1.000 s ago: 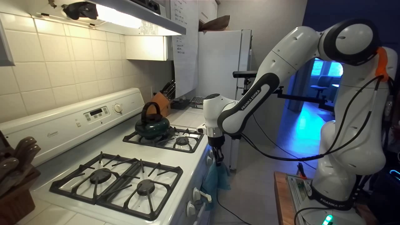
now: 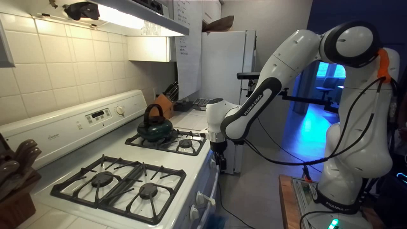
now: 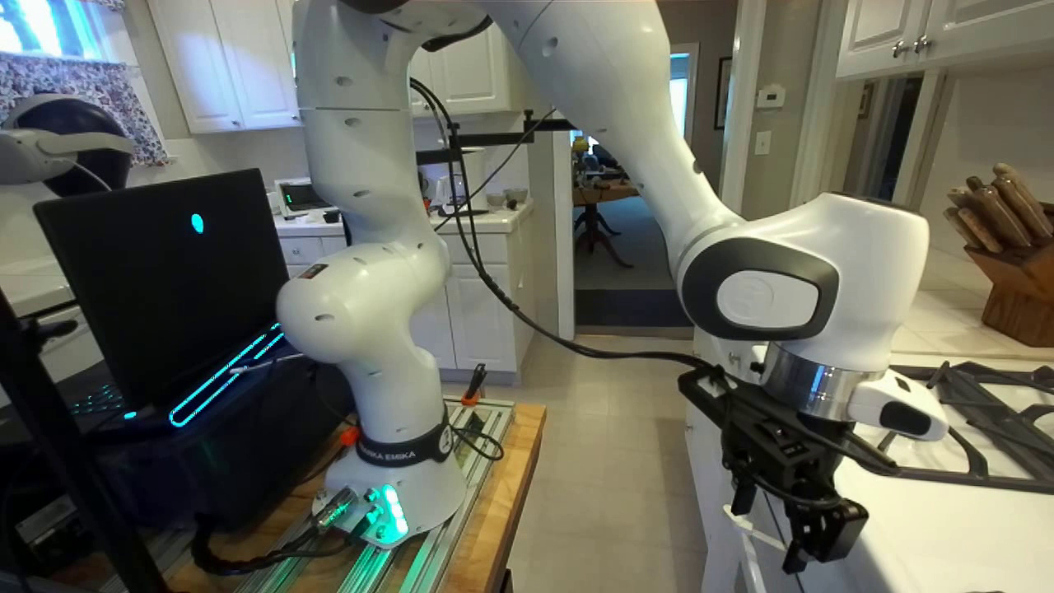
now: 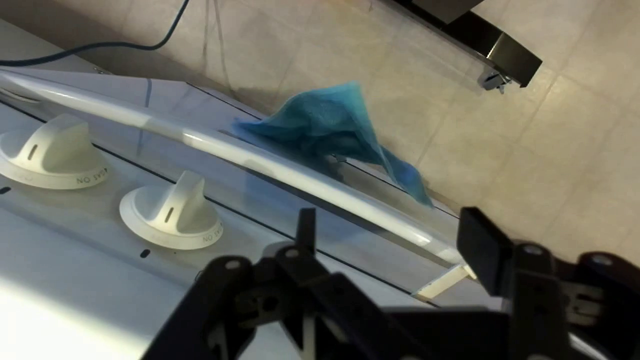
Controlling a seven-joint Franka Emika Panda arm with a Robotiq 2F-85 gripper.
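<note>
A blue cloth (image 4: 336, 126) shows in the wrist view beyond the white oven handle (image 4: 288, 171), on the floor side and clear of my fingers. In exterior view 1 the cloth (image 2: 218, 221) is only a blurred blue patch low beside the stove front; whether it rests on the floor, I cannot tell. My gripper points down over the stove's front edge, its fingers apart with no cloth between them. The handle's near end passes below the gap. From the other side, the gripper (image 3: 820, 548) hangs beside the stove top.
White knobs (image 4: 174, 210) stick out of the stove front. A dark green kettle (image 2: 154, 129) stands on the far burner grate, while the nearer grate (image 2: 120, 185) is bare. Open floor (image 4: 540, 162) lies in front of the stove.
The cloth hung from the gripper a second ago; now it is out of the fingers and much lower. My gripper has parted its fingers, and the arm has shifted slightly.
</note>
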